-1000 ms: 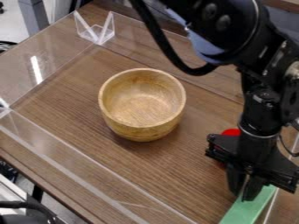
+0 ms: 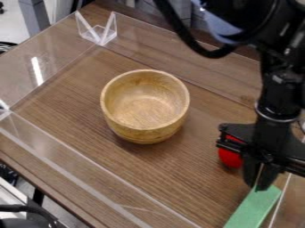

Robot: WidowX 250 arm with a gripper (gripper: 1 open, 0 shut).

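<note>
My black gripper (image 2: pixel 262 169) is low at the right, above the far end of a green flat object (image 2: pixel 248 209), with its fingers looking shut and nothing visible between them. A red round object (image 2: pixel 229 157) sits just behind the gripper, partly hidden by it. A wooden bowl (image 2: pixel 144 101) stands on the table left of the gripper, apart from it.
A clear plastic holder (image 2: pixel 96 28) stands at the back left. The brown table (image 2: pixel 71 134) is mostly bare around the bowl. Its left edge runs diagonally, with equipment and cables beyond it.
The arm and gripper have shifted right and back over the last second, uncovering more of the red object and the green object.
</note>
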